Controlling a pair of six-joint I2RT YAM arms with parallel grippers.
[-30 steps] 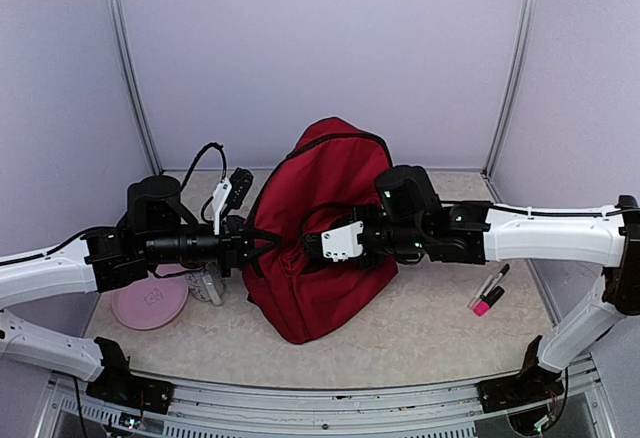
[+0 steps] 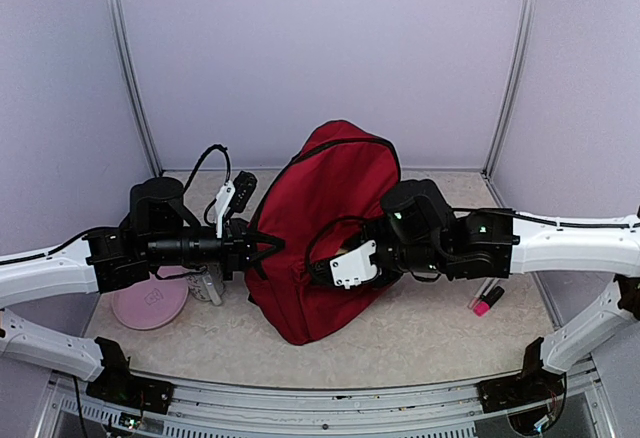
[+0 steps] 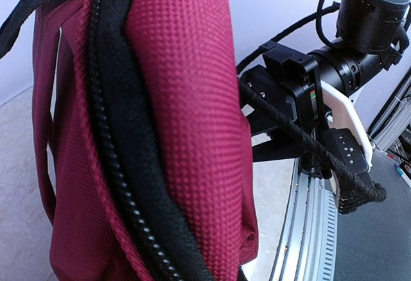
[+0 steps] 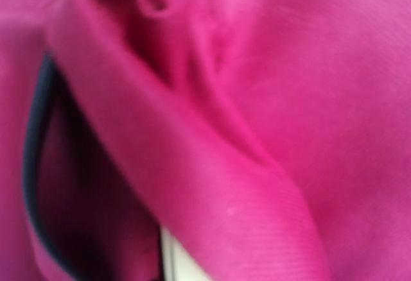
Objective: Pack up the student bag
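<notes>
The red student bag (image 2: 335, 193) stands upright mid-table, its dark zip running along the edge. My left gripper (image 2: 268, 249) is shut at the bag's left edge. In the left wrist view the bag's zipped edge (image 3: 115, 159) runs down to the gripper, with a thin fold of cloth seemingly pinched there. My right gripper (image 2: 322, 271) reaches into the front of the bag, its fingers hidden. Blurred pink cloth folds (image 4: 192, 165) fill the right wrist view, with a dark opening at lower left. A cream-white edge (image 4: 178, 262) shows below; what it belongs to is unclear.
A pink plate (image 2: 150, 303) lies at the left, beside a pale container (image 2: 207, 285) partly behind my left arm. Two markers, one with a pink end (image 2: 487, 302), lie at the right. The table's front strip is clear.
Both the right arm and its gripper have shifted right and slightly down in the top view. The bag and left gripper have moved a little right. The markers are now partly covered by the arm.
</notes>
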